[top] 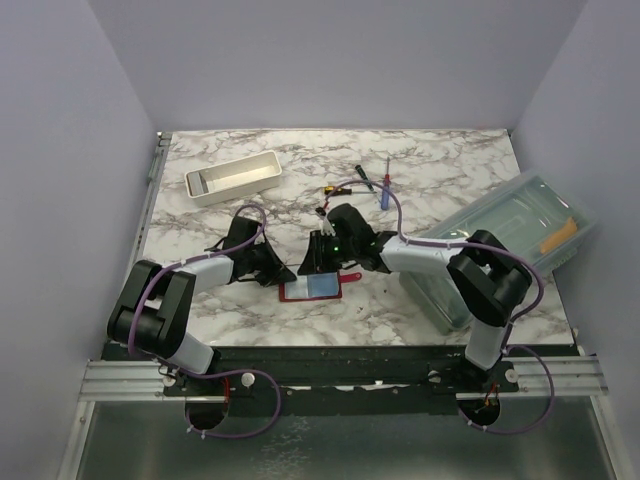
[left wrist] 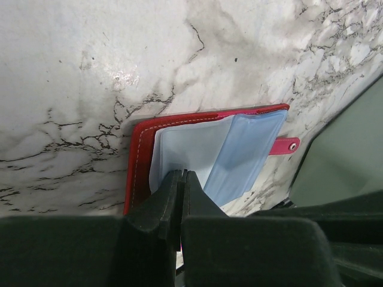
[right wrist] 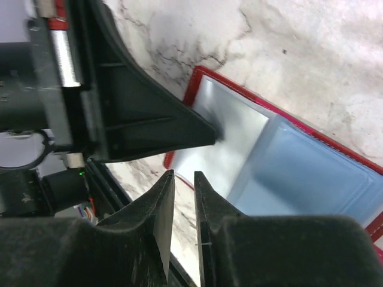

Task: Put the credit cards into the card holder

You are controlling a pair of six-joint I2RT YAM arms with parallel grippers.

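The red card holder (top: 309, 297) lies open on the marble table, its clear sleeves showing white (left wrist: 190, 148) on the left and pale blue (left wrist: 246, 156) to the right. Pressed against the white sleeve near the red left border is my left gripper, shut, with nothing visible between its fingers. In the right wrist view, my right gripper is a little open above the holder's near side, and its gap is empty. The left gripper's dark finger (right wrist: 179, 122) covers part of the white sleeve there. No loose credit card can be made out.
A white bin (top: 234, 178) stands at the back left. Screwdrivers lie behind the right arm, one with a blue handle (top: 385, 197). On the right is a large translucent box (top: 500, 240). The table left of the holder is clear.
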